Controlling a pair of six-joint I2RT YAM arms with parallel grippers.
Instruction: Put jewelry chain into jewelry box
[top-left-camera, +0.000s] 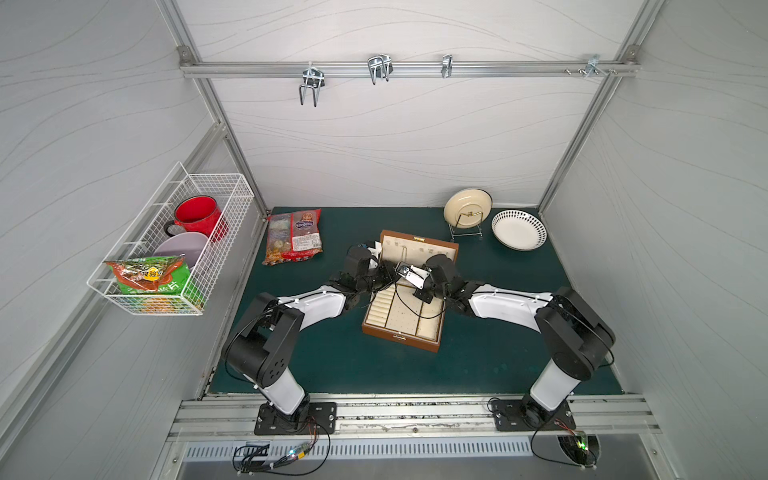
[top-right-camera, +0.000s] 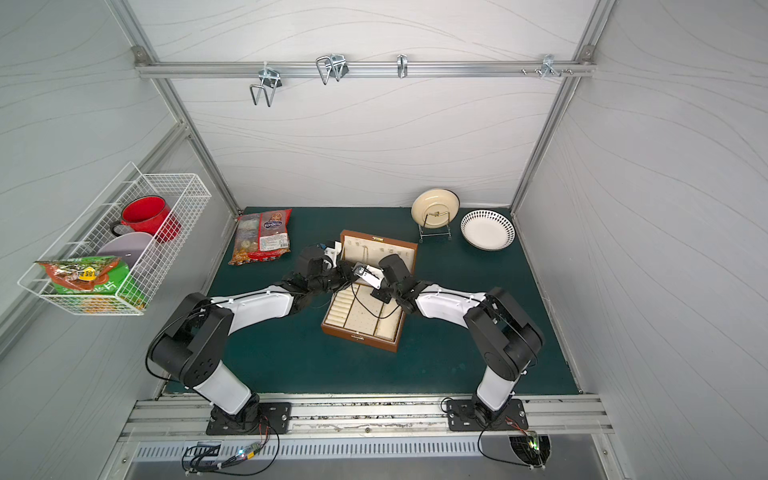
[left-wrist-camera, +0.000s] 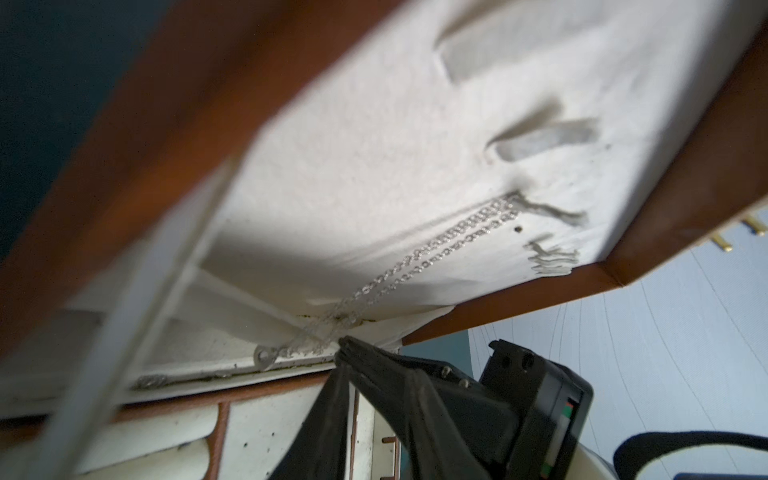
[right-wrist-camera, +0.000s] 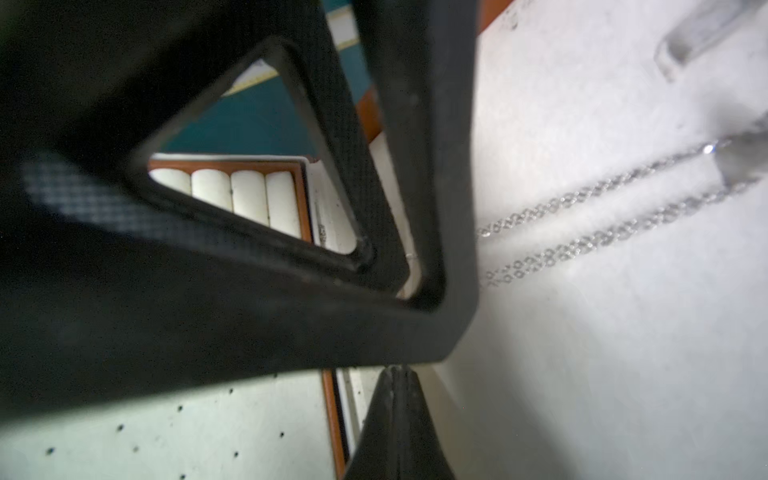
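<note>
The silver jewelry chain hangs in the open lid of the brown jewelry box, looped over a strap on the cream lining. Its strands run down toward the hinge, where a small ring shows. My left gripper is over the hinge area; its blurred fingers stand open with a gap between them. My right gripper is shut at the chain's lower end, nothing clear between its fingertips. In the right wrist view, the left gripper's black finger hides part of the chain.
Both grippers are crowded close together over the box. A snack bag lies back left. A plate on a stand and a white bowl are back right. The table's front is clear.
</note>
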